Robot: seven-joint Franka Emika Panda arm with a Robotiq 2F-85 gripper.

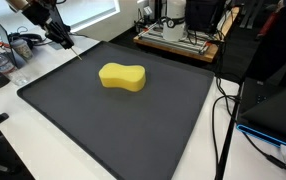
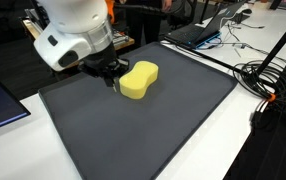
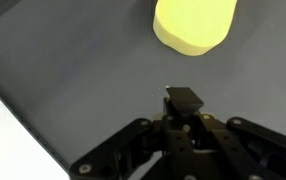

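A yellow sponge-like block [image 1: 122, 77], narrowed at its middle, lies on the dark mat [image 1: 113, 125]. In the second exterior view, the same yellow block [image 2: 139, 80] is just right of my gripper [image 2: 114, 77]. My gripper [image 1: 68, 44] is over the mat's far left part, apart from the block. A thin pale stick [image 1: 77, 53] points down from its fingers, which are shut on it. From the wrist, the gripper looks shut, with the yellow block [image 3: 194, 22] beyond its tips; the stick is barely discernible there.
Most of the mat [image 2: 133, 125] is bare. Black cables [image 1: 221, 110] run along the white table on the right. A wooden-topped stand [image 1: 173, 42] is behind the mat.
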